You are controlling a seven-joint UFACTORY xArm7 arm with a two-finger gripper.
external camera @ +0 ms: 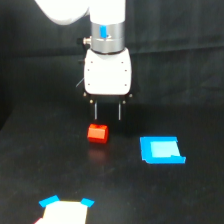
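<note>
My gripper point(108, 110) points down over the black table in the camera view, its two thin dark fingers well apart and nothing visible between them. A red block point(98, 134) with an orange top lies on the table just below and slightly left of the gap between the fingers. The fingertips appear to be above the block, not around it; how high above is hard to judge.
To the right lies a pale square edged with blue tape point(163, 150). A white square with blue tape corners point(64, 212) sits at the front left, partly cut off, with small colored bits at its edge. Much of the table is bare.
</note>
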